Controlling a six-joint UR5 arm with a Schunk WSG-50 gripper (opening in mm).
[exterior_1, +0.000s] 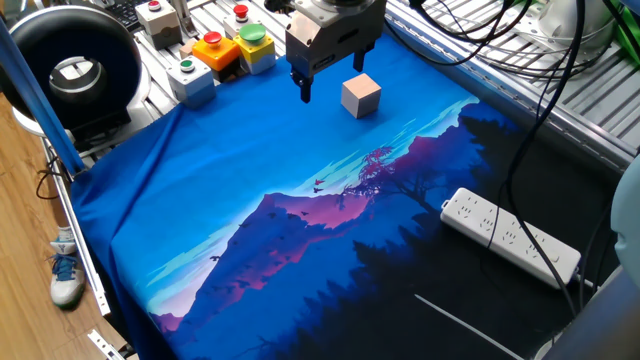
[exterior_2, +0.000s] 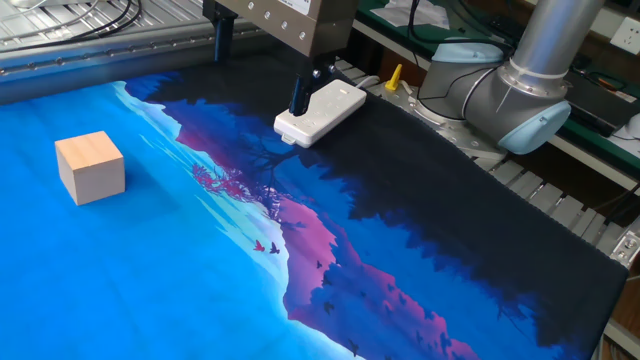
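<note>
A plain wooden cube (exterior_1: 361, 96) rests on the blue printed cloth (exterior_1: 230, 150), toward the back in exterior view 1. Exterior view 2 shows the same cube (exterior_2: 91, 168) at the left, with clear cloth around it. Above the cloth hangs my gripper (exterior_1: 335, 78), its two dark fingers spread wide apart. It is open, and nothing shows between the fingers. In exterior view 2 the gripper (exterior_2: 260, 70) appears at the top, apart from the cube.
A white power strip (exterior_1: 512, 236) lies on the dark part of the cloth, with a thin pale rod (exterior_1: 465, 325) nearby. Several button boxes, one with a green button (exterior_1: 256, 48), line the back left edge. Black cables (exterior_1: 545, 130) hang at the right. The cloth's middle is free.
</note>
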